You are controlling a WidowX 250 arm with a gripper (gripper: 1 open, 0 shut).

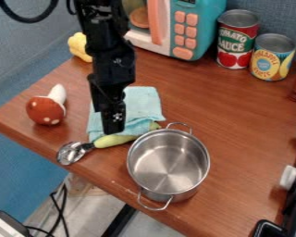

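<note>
My black gripper (pixel 112 118) hangs low over a light blue cloth (pixel 141 104) left of centre; whether its fingers are open or shut is hard to make out. Just below it the yellow-green handle of a spoon (pixel 111 140) lies partly under the cloth's lower edge. A metal ladle or spoon (pixel 71 152) lies to its left, and a steel pot (pixel 168 168) stands to the lower right.
A red-and-white toy (pixel 45 109) sits at the left, a yellow object (pixel 78 44) behind. A toy microwave (pixel 185 28), tomato sauce can (pixel 236 42) and second can (pixel 273 57) line the back. The middle right of the table (pixel 231 111) is clear.
</note>
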